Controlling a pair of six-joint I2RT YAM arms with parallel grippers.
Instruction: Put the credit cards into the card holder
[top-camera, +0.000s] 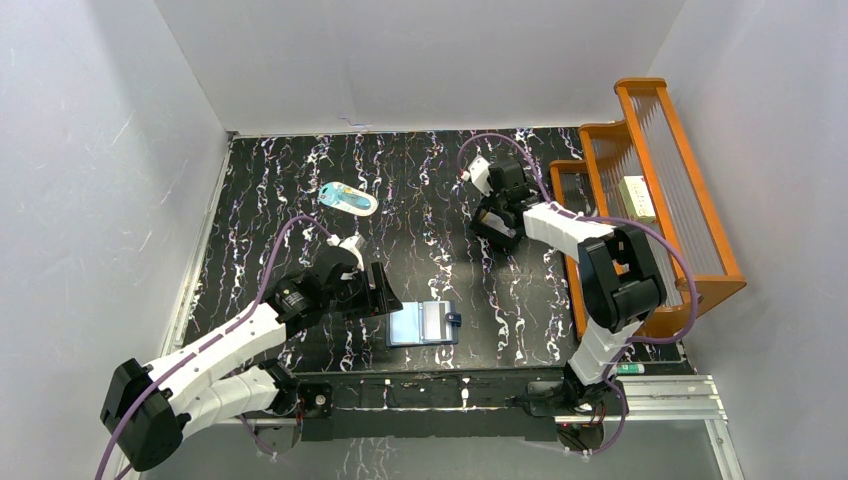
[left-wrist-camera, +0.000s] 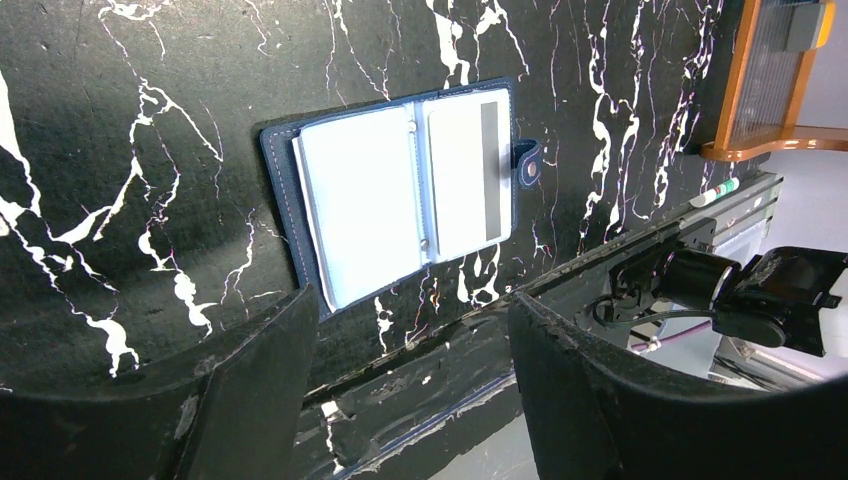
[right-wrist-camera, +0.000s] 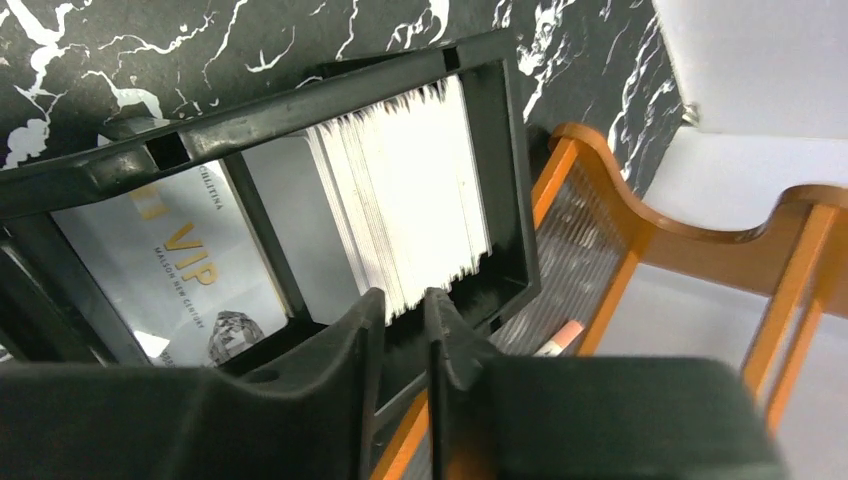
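Note:
The blue card holder lies unfolded near the table's front edge, its pale sleeves facing up. In the left wrist view, the holder is below my left gripper, which is open and empty. A black two-compartment box fills much of the right wrist view. One compartment has a silver VIP card facing up; in the other, a plain grey card lies beside a packed row of white-edged cards. My right gripper is slightly open over that row's near end, with no card visible between its fingertips.
An orange wooden rack holding a pale box stands on the right, close to the black box. A blue-and-white blister pack lies at the back left. Between them the marble tabletop is largely clear.

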